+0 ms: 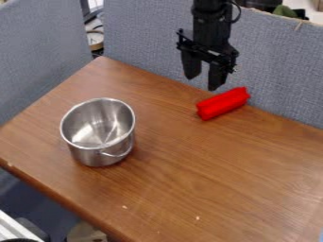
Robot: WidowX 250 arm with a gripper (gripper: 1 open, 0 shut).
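Observation:
A red cylinder [222,103] lies on its side on the wooden table toward the back right. Above it and a little to the left hangs my black gripper [202,74], open, with its two fingers apart and nothing between them. A steel pot [97,131] with a wire handle stands at the left of the table.
The wooden table [202,180] is clear through its middle and front right. Grey padded walls [38,76] border it at the left and back.

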